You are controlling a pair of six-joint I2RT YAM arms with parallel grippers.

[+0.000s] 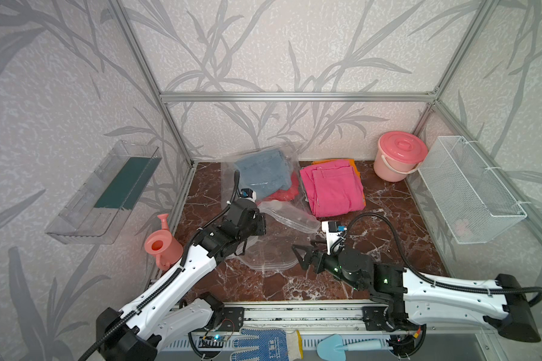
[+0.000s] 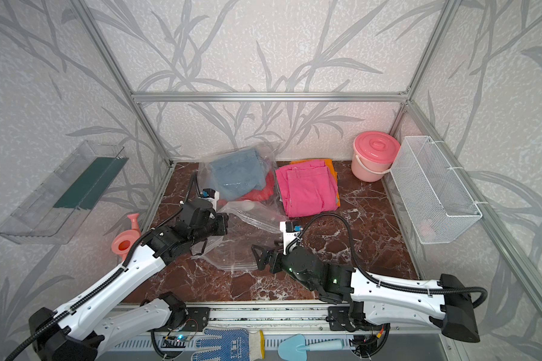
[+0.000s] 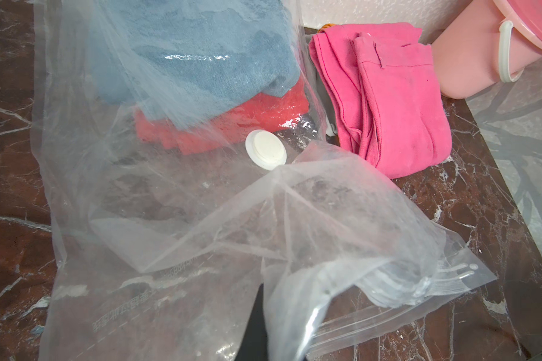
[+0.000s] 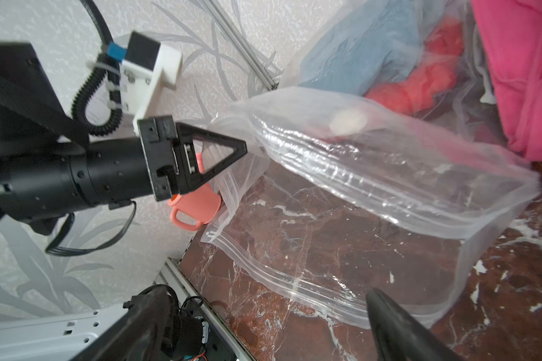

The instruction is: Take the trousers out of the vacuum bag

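The clear vacuum bag [image 3: 162,240] lies on the marbled table with its zip mouth toward the front. Inside, at the back, rest blue denim trousers [image 1: 262,171] above a red garment [image 3: 222,129]. My left gripper [image 1: 260,226] is shut on the thin upper film at the mouth's left side. That film is raised, so the mouth gapes, as the right wrist view shows. In front of the opening, my right gripper stands open, nothing between its fingers. A white valve [image 3: 266,149] sits on the upper film.
Folded pink trousers [image 1: 333,187] lie right of the bag, outside it, with orange cloth [image 1: 356,167] behind. A pink lidded bucket [image 1: 397,157] occupies the back right corner. A wire basket hangs on the right side, a clear plastic tray on the left, and a watering can [image 1: 162,245] is at the left. The table's right front is clear.
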